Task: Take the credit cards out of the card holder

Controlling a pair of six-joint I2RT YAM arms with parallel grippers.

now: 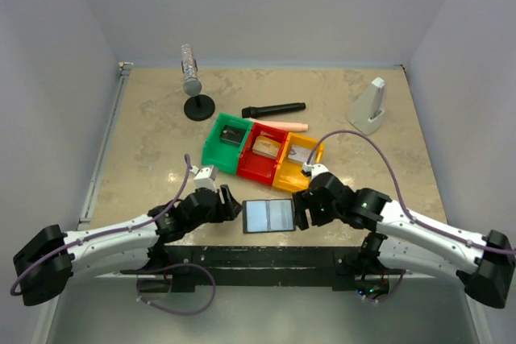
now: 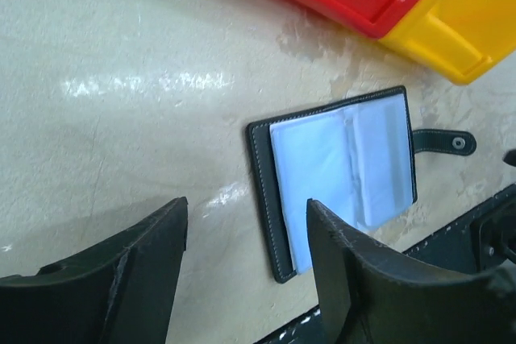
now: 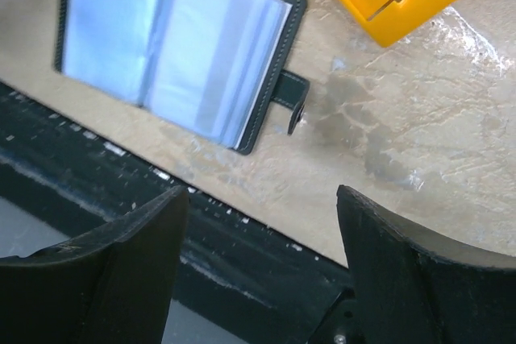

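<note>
The card holder (image 1: 269,215) lies flat and open on the table near the front edge, a black case with pale blue-white sleeves (image 2: 322,167) and a snap strap (image 2: 443,140) at its right side. My left gripper (image 1: 230,204) is low just left of it, fingers part open with nothing between them (image 2: 232,239). My right gripper (image 1: 301,209) hovers at the holder's right end, fingers open and empty; in the right wrist view the holder (image 3: 205,62) lies beyond the fingertips.
Behind the holder are green (image 1: 215,151), red (image 1: 254,168) and yellow (image 1: 290,179) bins with small items inside. A black microphone (image 1: 274,109), a pink rod, a stand with a cylinder (image 1: 190,70) and a white object (image 1: 368,106) stand farther back.
</note>
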